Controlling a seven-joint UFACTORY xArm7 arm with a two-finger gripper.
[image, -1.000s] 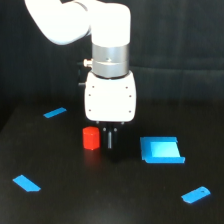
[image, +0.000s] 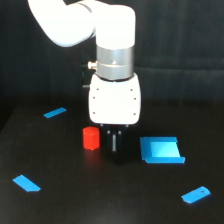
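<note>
A small red six-sided block (image: 91, 138) sits on the dark table, left of the middle in the camera view. My gripper (image: 114, 146) hangs just to the right of the block, its white hand (image: 115, 102) pointing down. The dark fingers barely stand out from the black background, so their gap and anything between them are hard to make out. To the right of the gripper lies a blue square (image: 161, 151), apart from both block and fingers.
Strips of blue tape mark the table at the back left (image: 55, 112), front left (image: 26, 184) and front right (image: 195, 195). The front middle of the dark tabletop (image: 112, 190) looks clear.
My arm and gripper have shifted slightly to the right and a little lower in the view, farther from the red block. The block and blue square stay where they were.
</note>
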